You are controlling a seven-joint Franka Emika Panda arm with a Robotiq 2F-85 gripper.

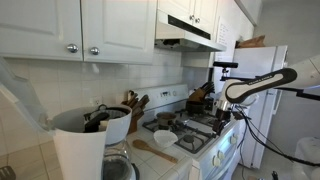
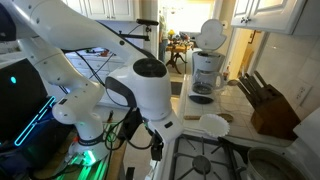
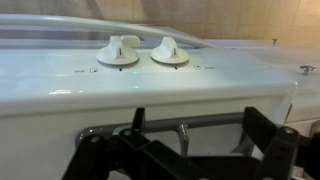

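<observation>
In the wrist view my gripper stands open, its two dark fingers [image 3: 139, 120] spread wide and nothing visible between them. It faces the stove front, where two white knobs, a left knob [image 3: 117, 52] and a right knob [image 3: 169, 52], sit on the control panel [image 3: 60, 88] beyond the dark burner grate [image 3: 100, 130]. Exterior view 1 has the white arm [image 1: 240, 90] reaching over the right side of the stove [image 1: 186, 144]. The large white arm joint [image 2: 140, 90] fills much of exterior view 2.
A white paper coffee filter and a wooden spoon [image 1: 157, 152] are on the counter left of the stove. A large pot [image 2: 268, 165] sits on the stovetop. Beyond it are a knife block [image 2: 268, 108] and a coffee maker [image 2: 207, 70]. The front burner [image 2: 197, 165] is bare.
</observation>
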